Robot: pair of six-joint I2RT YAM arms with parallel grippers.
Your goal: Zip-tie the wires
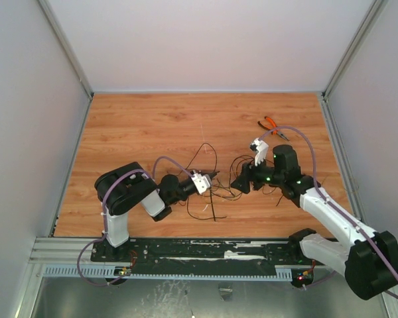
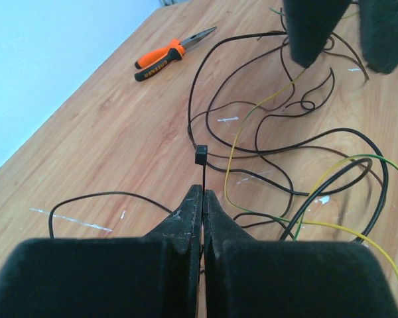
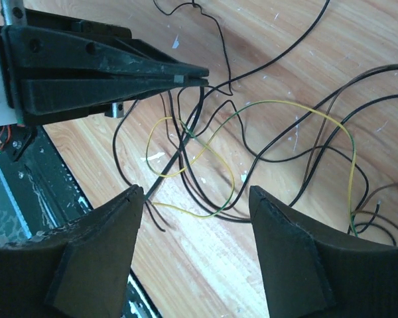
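Note:
Near the table's middle, my left gripper is shut, its tips pinching a thin black zip tie whose square head sticks up above them in the left wrist view. Black wires and a yellow-green wire lie in loose loops below. Just to the right in the top view is my right gripper. Its fingers stand apart, and the right wrist view shows nothing gripped between them. Whether the tie passes around any wires is hard to tell among the crossing dark strands.
Orange-handled pliers lie at the back right of the wooden table. More loose wire lies beneath the right arm. The back and left of the table are otherwise clear.

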